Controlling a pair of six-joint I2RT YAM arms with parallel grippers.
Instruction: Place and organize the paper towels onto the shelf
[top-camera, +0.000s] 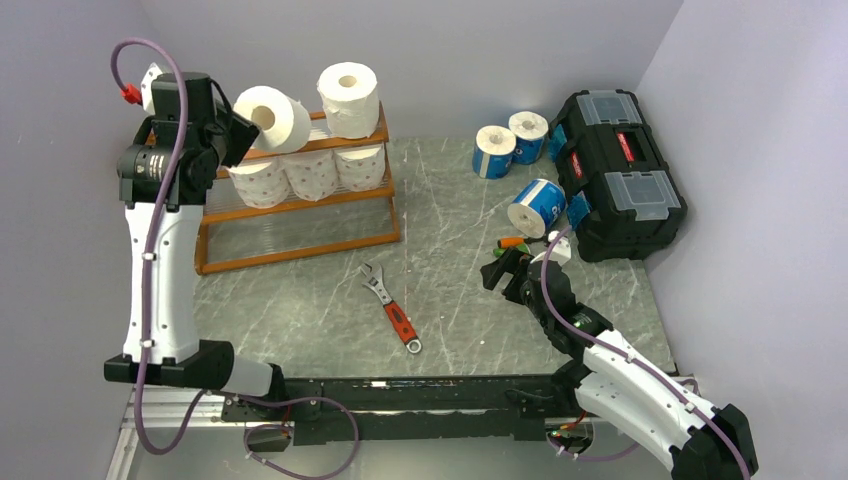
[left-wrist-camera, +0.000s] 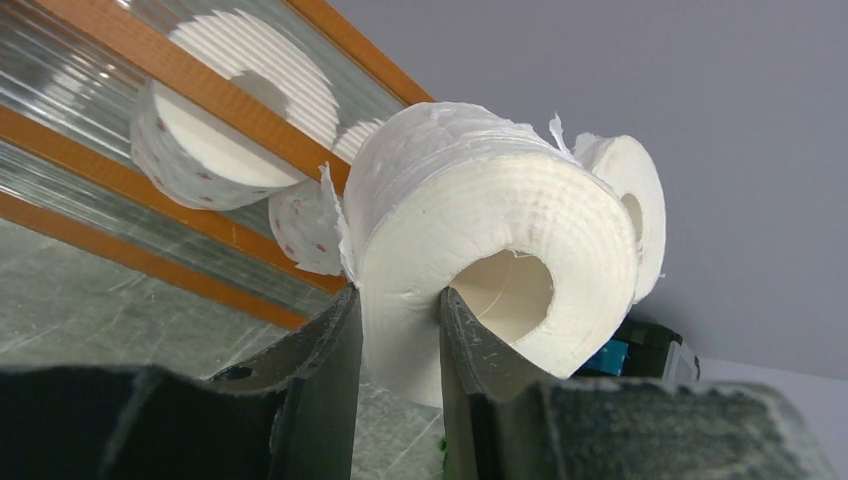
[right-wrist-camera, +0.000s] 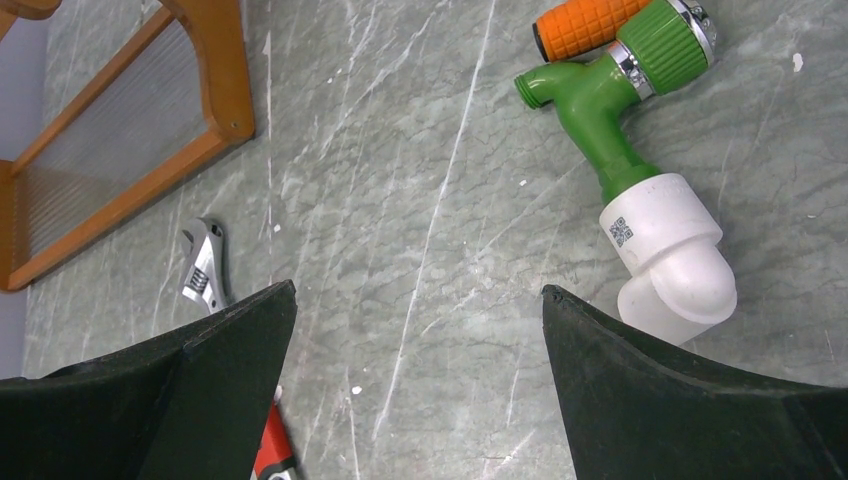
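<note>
A white paper roll (top-camera: 284, 125) is tilted over the top of the wooden shelf (top-camera: 303, 251), toward its left half. My left gripper is shut on this roll's wall, one finger inside the core side. At the top level's right end a second white roll (top-camera: 349, 101) stands upright. Three dotted rolls (top-camera: 311, 175) stand on the middle level; the lowest level is empty. Over the table to the right my right gripper stays open, nothing between its fingers. Whether the held roll touches the top level cannot be told.
Blue-wrapped rolls (top-camera: 494, 152) are near a black toolbox (top-camera: 622, 165) at the back right. A red-handled wrench (top-camera: 401, 323) lies before the shelf. Below my right gripper is a green and white pipe tool (right-wrist-camera: 606, 140). The table's middle is clear.
</note>
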